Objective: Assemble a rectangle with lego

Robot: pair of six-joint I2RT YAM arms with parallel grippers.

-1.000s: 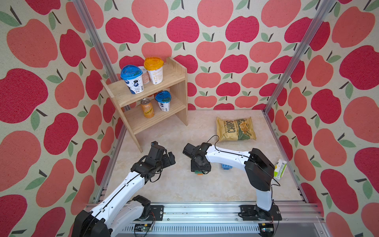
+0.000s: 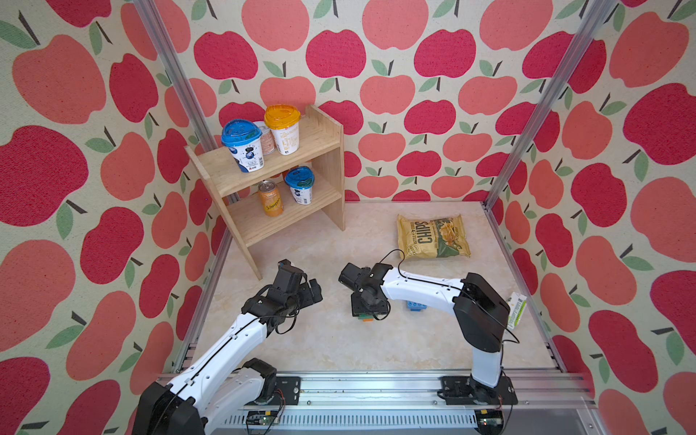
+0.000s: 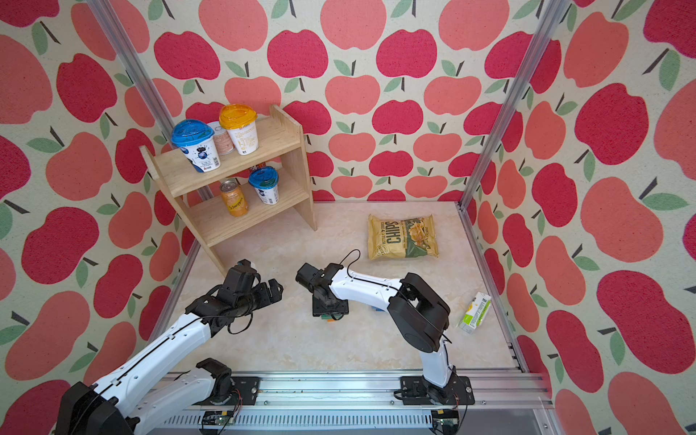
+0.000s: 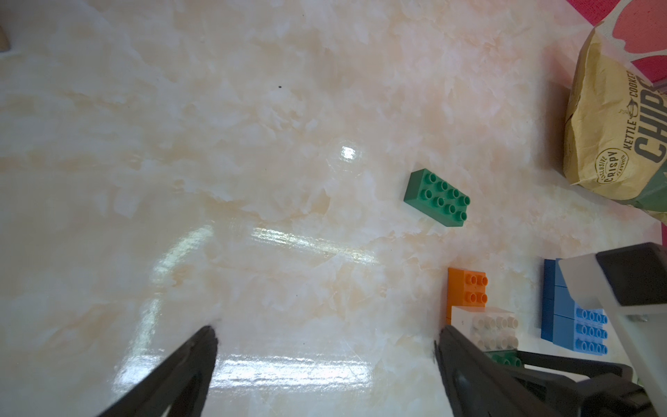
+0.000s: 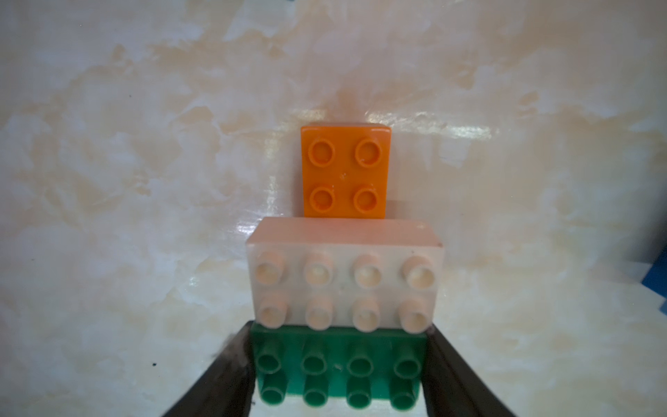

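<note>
My right gripper is shut on a green brick (image 5: 337,361), one finger at each end. A white brick (image 5: 344,274) lies right against the green one's long side. Beyond the white brick an orange brick (image 5: 345,170) shows, partly covered by it; whether they are joined I cannot tell. In the left wrist view a loose green brick (image 4: 437,198) lies alone on the table. Blue bricks (image 4: 580,326) sit to the right of the orange and white ones. My left gripper hangs open over bare table, nothing between its fingers.
A chips bag (image 2: 433,237) lies at the back right, and a green-white carton (image 3: 475,312) near the right edge. At the back left stands a wooden shelf (image 2: 290,217) with tubs and cans. The table's left and front middle are clear.
My right gripper and arm have shifted slightly to the right. The left arm has stayed where it was.
</note>
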